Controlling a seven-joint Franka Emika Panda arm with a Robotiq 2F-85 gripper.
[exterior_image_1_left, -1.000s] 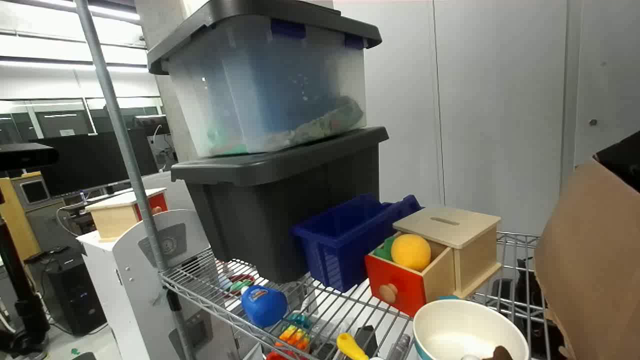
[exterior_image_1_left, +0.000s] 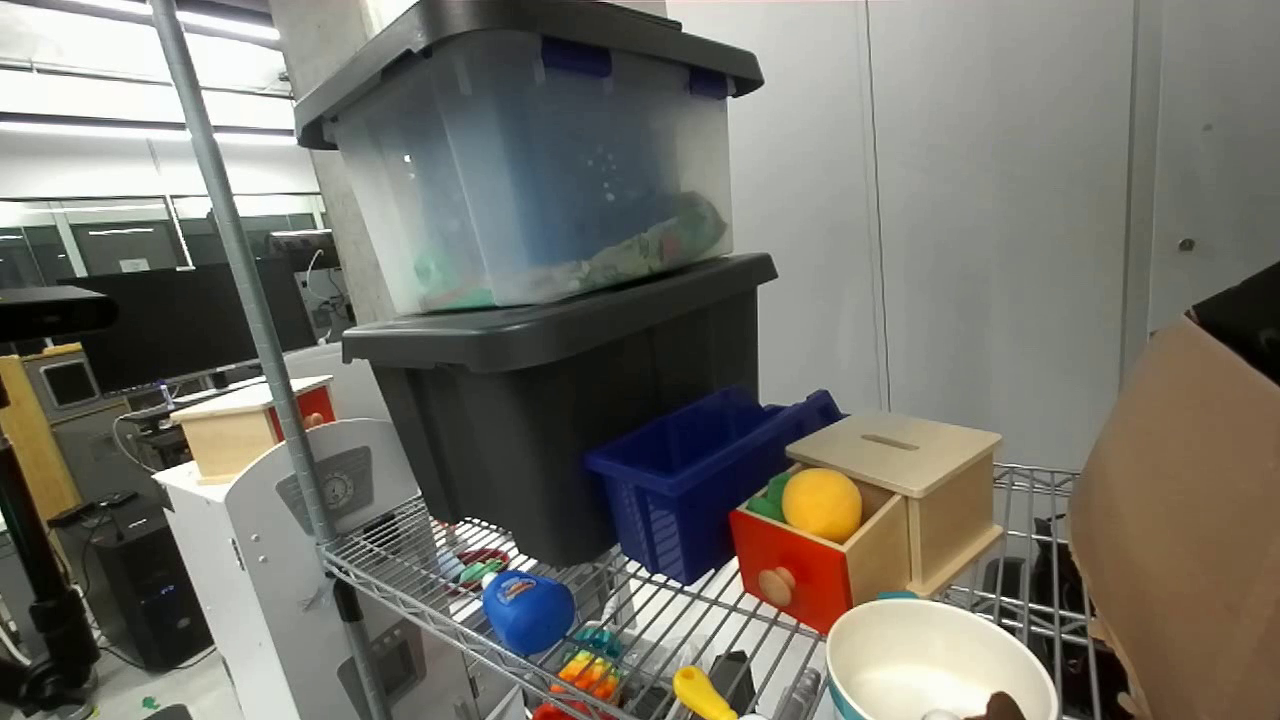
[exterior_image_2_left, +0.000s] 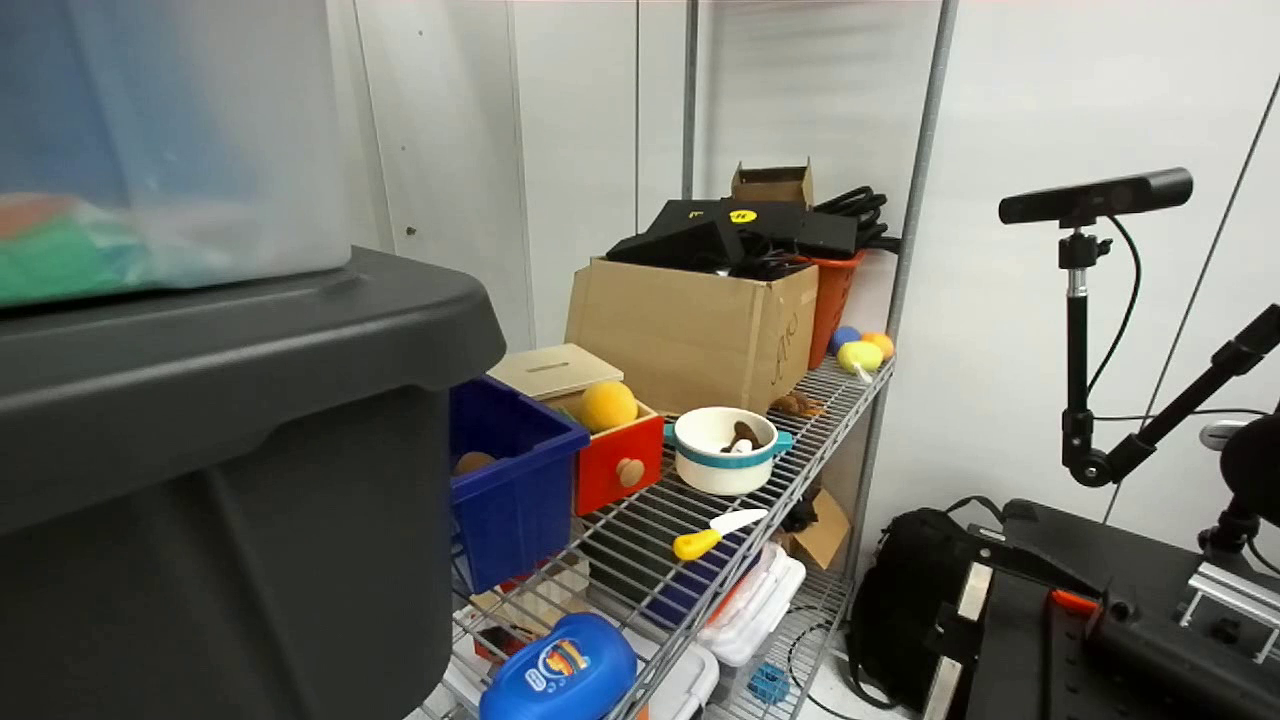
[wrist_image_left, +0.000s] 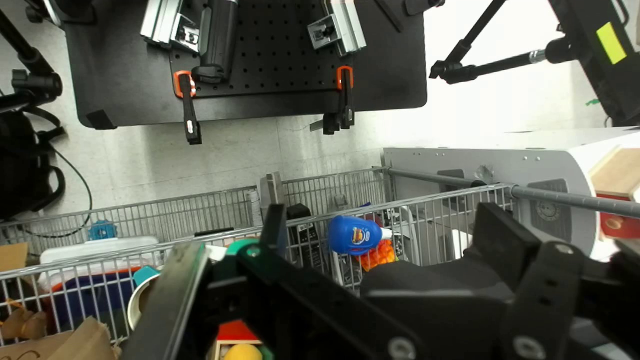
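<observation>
In the wrist view my gripper is open, with its black fingers (wrist_image_left: 502, 231) spread wide and nothing held between them. Beyond the gap, farther off, a blue bottle (wrist_image_left: 355, 234) lies on the wire shelf. A wooden box with an open red-fronted drawer (exterior_image_1_left: 792, 564) holds a yellow-orange ball (exterior_image_1_left: 822, 504) and something green. Beside it stands a blue bin (exterior_image_1_left: 684, 480) with a brown object in it. A white pot with teal handles (exterior_image_2_left: 720, 452) contains small brown and white items. Near the shelf's front edge lies a yellow-handled knife (exterior_image_2_left: 708, 539). Neither exterior view shows the gripper.
Stacked storage tubs (exterior_image_1_left: 564, 396) rise high behind the bottle. A cardboard box (exterior_image_2_left: 690, 336) fills the shelf's far end. A metal post (exterior_image_1_left: 246, 276) stands at one corner. A black table with orange clamps (wrist_image_left: 264, 103) faces the shelf across open floor.
</observation>
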